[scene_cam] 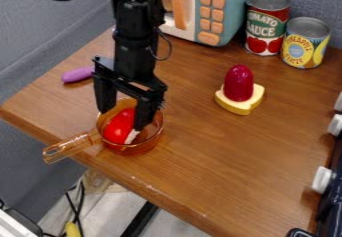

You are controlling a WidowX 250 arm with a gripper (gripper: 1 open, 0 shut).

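My black gripper (130, 106) is lowered over a copper-coloured pan (132, 144) near the left front of the wooden table, its fingers apart around a red-and-white object (119, 127) lying in the pan. Whether the fingertips touch that object is unclear. The pan's handle points to the lower left.
A purple object (76, 75) lies at the left. A red object (238, 80) on a yellow-and-white base (242, 103) stands right of centre. Two cans (267, 16) and a teal toy microwave (187, 6) are at the back. A dark appliance edges the right side.
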